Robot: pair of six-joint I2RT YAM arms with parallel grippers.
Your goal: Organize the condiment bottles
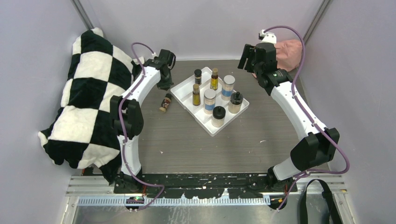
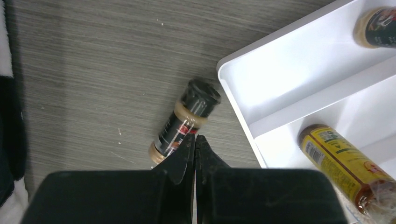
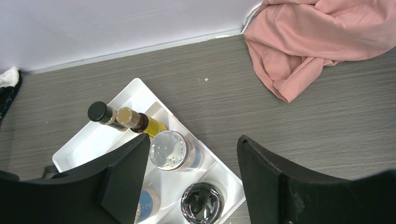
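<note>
A small spice bottle with a black cap (image 2: 180,122) is tipped over on the table just left of the white tray (image 1: 203,123), its cap end towards the tray's corner. It looks slightly blurred. My left gripper is shut with nothing between its fingers, and the bottle is outside them, just past the tips. Inside the tray stand a similar spice bottle (image 1: 198,76), amber bottles (image 1: 196,97), blue-labelled shakers (image 1: 209,101), and black-topped jars (image 1: 218,116). Over the table to the right, my right gripper hangs open and empty.
A checkered black-and-white cloth (image 1: 88,100) lies along the left side. Pink fabric (image 3: 313,44) is bunched at the back right. The front of the table (image 1: 196,154) is clear, as is the tray's left corner.
</note>
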